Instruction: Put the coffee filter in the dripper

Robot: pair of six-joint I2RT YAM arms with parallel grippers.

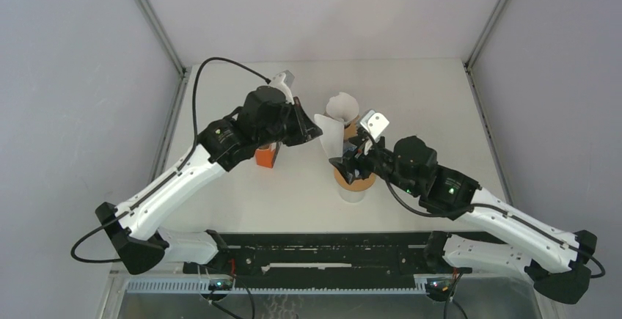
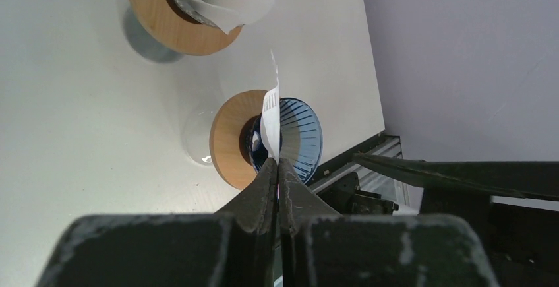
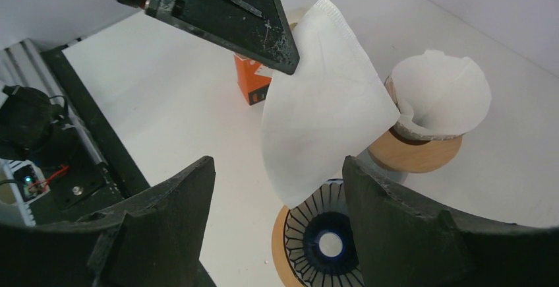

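Note:
A flat white paper filter (image 3: 323, 102) hangs from my left gripper, whose fingers are shut on its edge. In the left wrist view the filter (image 2: 271, 125) shows edge-on, a thin strip rising from the fingertips. My right gripper stands open, the filter's lower edge reaching toward the space between its fingers; contact cannot be told. Below it is the blue ribbed dripper (image 3: 310, 234), empty, set in a wooden collar (image 2: 227, 145) on a clear vessel. From above, the right gripper (image 1: 338, 166) partly hides that dripper.
Behind stands a second wooden-collared dripper (image 1: 350, 130) with a white filter (image 1: 342, 106) in it. An orange box (image 1: 265, 158) sits to the left, beneath my left arm. Bare table (image 1: 293, 202) lies in front and at both sides.

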